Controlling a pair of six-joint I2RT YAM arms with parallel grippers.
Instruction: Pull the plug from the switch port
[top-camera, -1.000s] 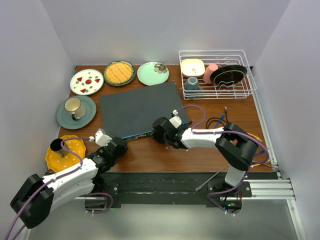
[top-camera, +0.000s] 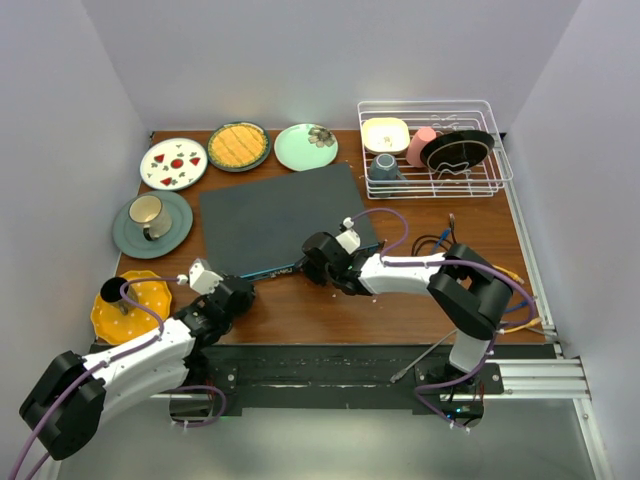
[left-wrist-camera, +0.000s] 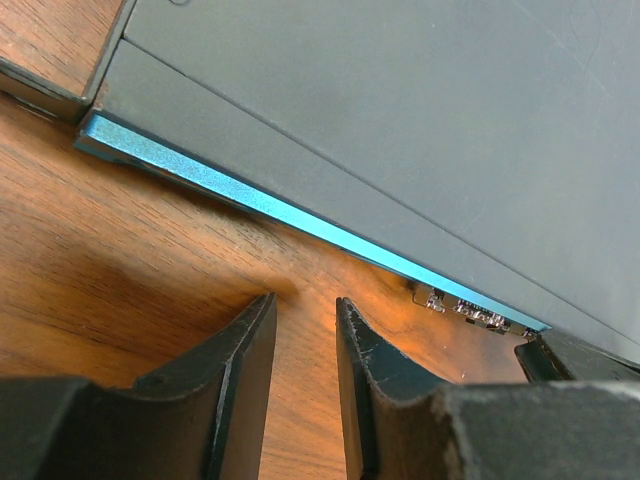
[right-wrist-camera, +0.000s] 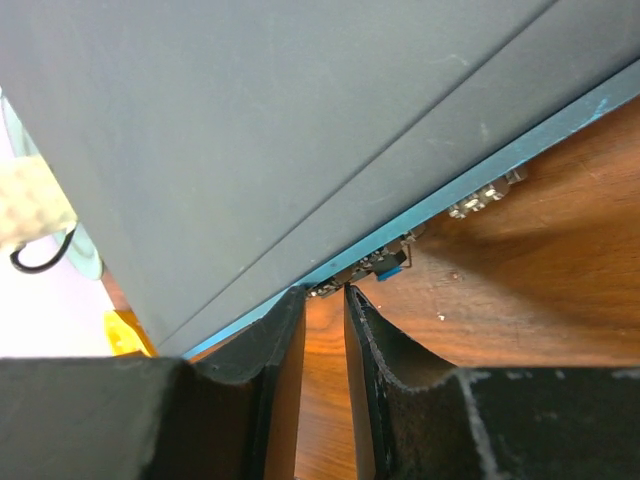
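Note:
A dark grey switch (top-camera: 285, 215) lies flat, with a blue strip along its front edge and metal port parts (left-wrist-camera: 480, 314) beneath it. My right gripper is at that edge, fingertips close together at a small metal piece in the port row; what exactly they hold is hard to see. A small blue-tabbed part (right-wrist-camera: 388, 268) sits just right of them. My left gripper hangs over the wood below the switch's left front edge, fingers apart, nothing between them.
Plates (top-camera: 173, 152), a mug on a plate, a yellow dish (top-camera: 148, 320) with a dark cup, and a dish rack (top-camera: 480, 185) surround the switch. Cables (top-camera: 430, 240) lie at the right. Bare wood (top-camera: 300, 325) is in front.

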